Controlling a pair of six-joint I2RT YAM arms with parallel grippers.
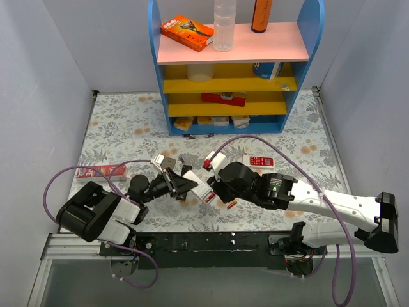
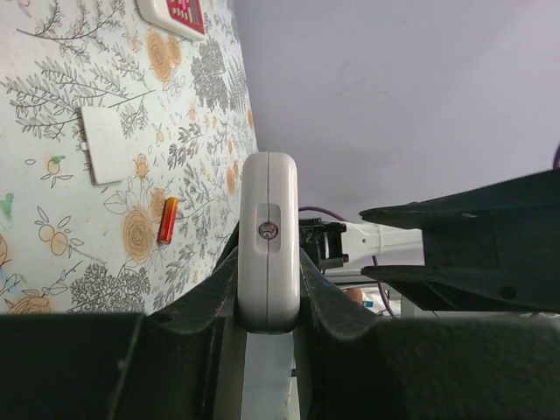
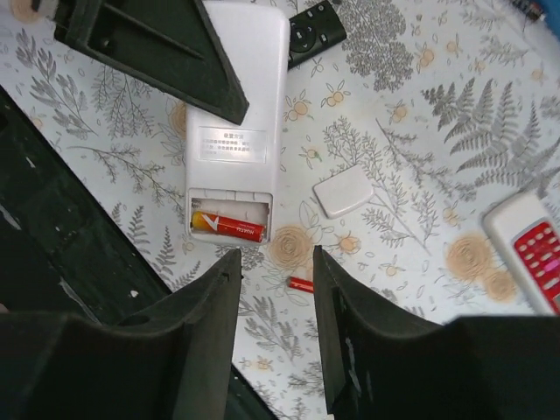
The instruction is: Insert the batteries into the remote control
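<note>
My left gripper is shut on a white remote control (image 3: 234, 105), held above the table. In the right wrist view its battery compartment is uncovered, with one red-and-yellow battery (image 3: 229, 225) lying in it and bare room beside that cell. A second battery (image 2: 168, 220) rests on the tablecloth. The white battery cover (image 2: 105, 144) lies flat near it. My right gripper stands part open to the right of the remote in the top view, nothing visible between its fingers; the loose battery (image 3: 301, 284) shows beyond the gap.
A white device with a red keypad (image 1: 258, 162) lies to the right, and a dark remote (image 3: 317, 33) lies beyond the held one. The blue shelf (image 1: 227, 128) closes off the back. A red-and-white box (image 1: 101, 173) sits at the left. Much of the right-hand tablecloth is free.
</note>
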